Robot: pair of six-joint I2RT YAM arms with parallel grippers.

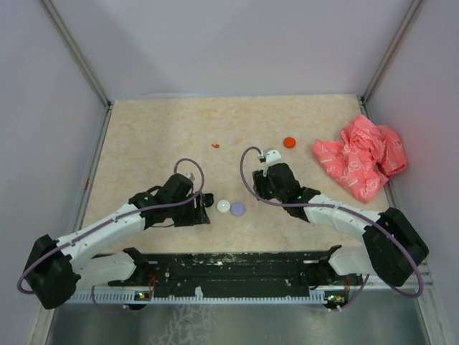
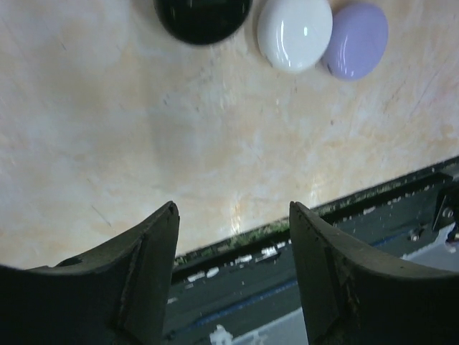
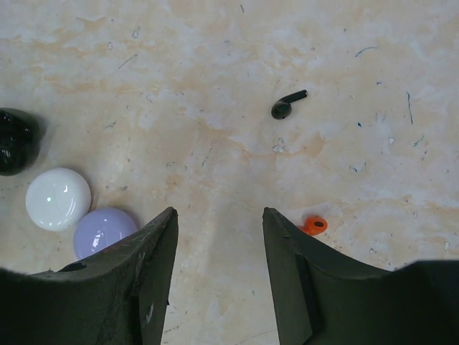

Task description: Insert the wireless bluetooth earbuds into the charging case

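A black case (image 2: 201,16) lies at the centre-left of the table, beside white (image 2: 294,34) and lilac (image 2: 356,41) round pieces. My left gripper is open below them, over bare table, with nothing between its fingers. In the right wrist view, a small black earbud (image 3: 281,109) lies above the fingers, and a small orange piece (image 3: 315,224) is just beyond the right finger. My right gripper stands open over bare table, right of the round pieces.
A crumpled pink cloth (image 1: 358,158) lies at the right. An orange disc (image 1: 289,141) and a small orange piece (image 1: 215,145) sit toward the back. The back-left of the table is clear.
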